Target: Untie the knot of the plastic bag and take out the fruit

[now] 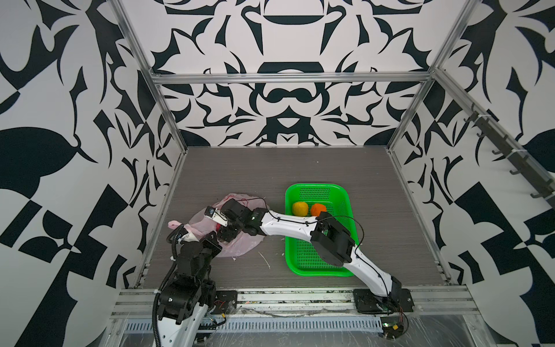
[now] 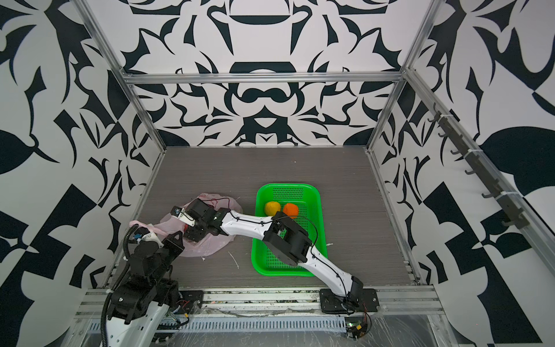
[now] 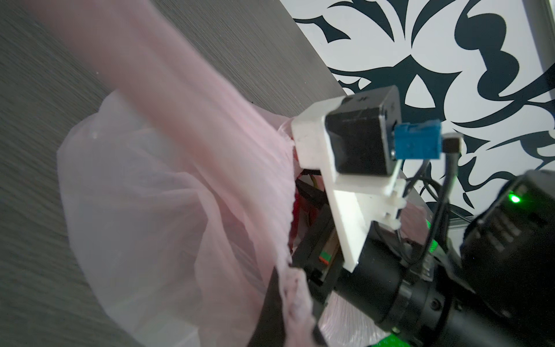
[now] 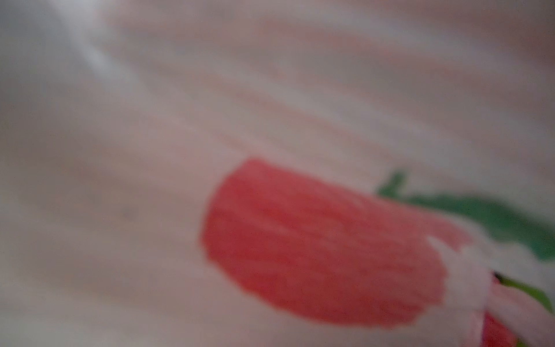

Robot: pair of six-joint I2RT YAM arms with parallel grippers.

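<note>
The pale pink plastic bag (image 1: 241, 247) lies loosely spread on the left of the table, a twisted end stretching past my left gripper (image 1: 214, 238). In the left wrist view the fingers at the bottom edge are shut with the bag's bunched film (image 3: 297, 303) at them. My right gripper (image 1: 222, 233) reaches in at the bag. A red fruit (image 3: 295, 217) shows beside it, mostly hidden behind the film; whether it is gripped cannot be seen. The right wrist view is filled by blurred film over a red shape (image 4: 323, 248), no fingers visible.
A green basket (image 1: 293, 254) stands right of the bag, a yellow fruit (image 1: 300, 208) and an orange fruit (image 1: 318, 210) inside. The right forearm crosses above it. Thin pale scraps lie near the basket. The back of the table is clear.
</note>
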